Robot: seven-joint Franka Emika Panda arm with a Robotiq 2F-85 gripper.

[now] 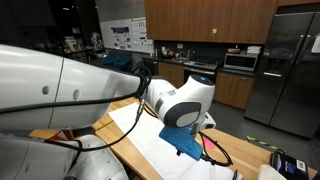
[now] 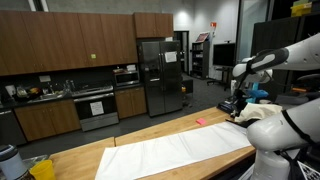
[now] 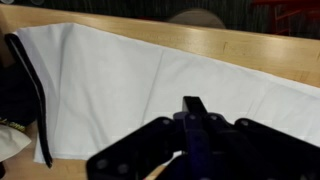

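Observation:
A white cloth [image 2: 165, 152] lies spread flat along the wooden table. In the wrist view the cloth [image 3: 130, 85] has a black-edged end at the left, with faint creases running across it. My gripper is over the cloth, its dark fingers close together at the bottom middle of that view. They look shut, and nothing shows between them. From the first exterior side, my gripper [image 1: 180, 153] hangs low over the cloth, under the white arm; its contact with the cloth cannot be told.
A small pink object [image 2: 200, 122] lies on the bare wood behind the cloth. Dark and pale items [image 1: 290, 165] crowd the table's right end. A yellow container [image 2: 42, 169] stands at the far left end. Bare table surrounds the cloth.

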